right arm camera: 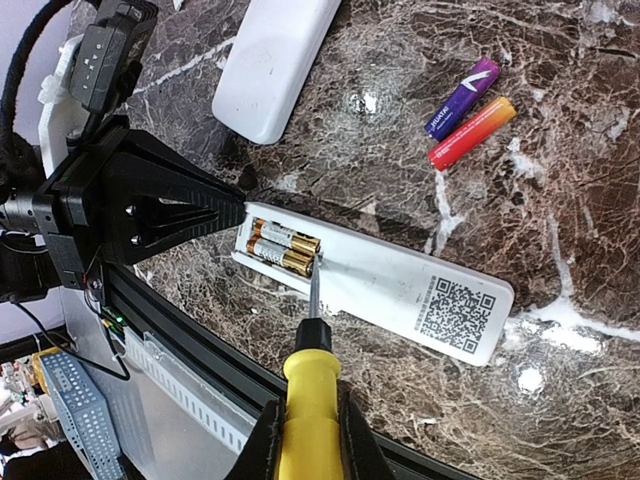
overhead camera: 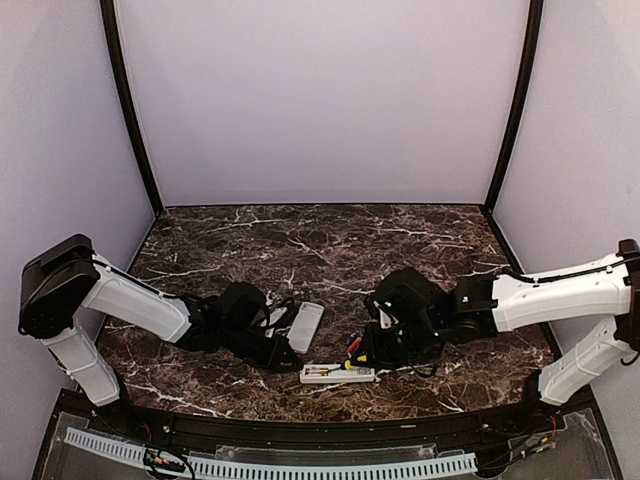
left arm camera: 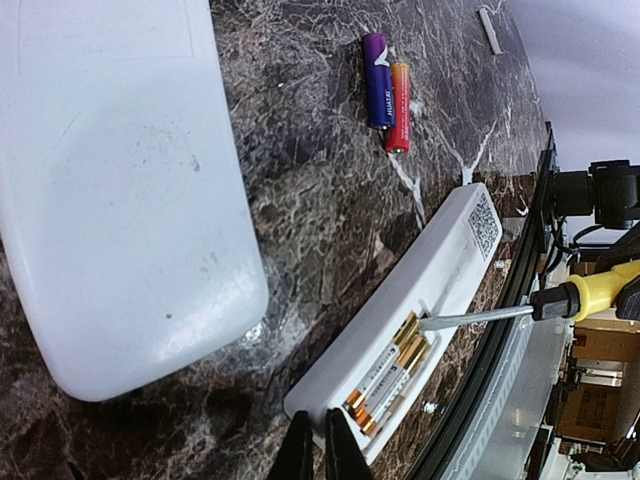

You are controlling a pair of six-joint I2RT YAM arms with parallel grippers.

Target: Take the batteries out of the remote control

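The white remote control lies back-up with its compartment uncovered. Two gold-and-white batteries, an upper battery and a lower battery, sit side by side inside it. My right gripper is shut on the yellow handle of a screwdriver. The screwdriver's metal tip is at the batteries' inner end, seen also in the left wrist view, where the shaft slants into the compartment. My left gripper is shut at the remote's other end, its fingertips against or very close to that edge; nothing shows between them.
Behind the remote, a purple battery and an orange-red battery lie loose on the marbled table. A white rounded case lies behind the left gripper. The table's far half is clear.
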